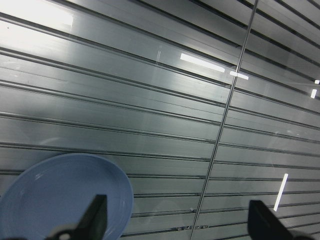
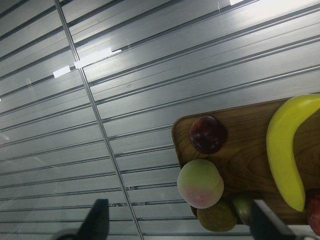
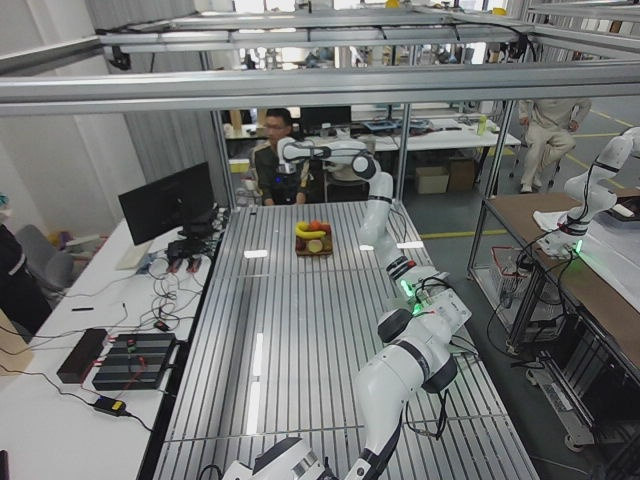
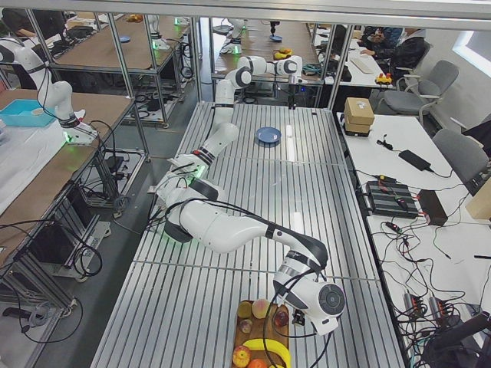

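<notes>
A blue plate lies on the slatted metal table; my left gripper is above and beside it, fingers apart and empty. A wooden tray holds a yellow banana, a dark red plum, a pale peach, a green-brown fruit and other fruit, partly hidden in the right wrist view. My right gripper hangs above and beside the tray, open with nothing between its blurred fingers.
Side desks with a monitor, power units and cables flank the table. Another workbench with a robot stands alongside. A seated person is beyond one end. The table's middle is largely bare beneath the arms.
</notes>
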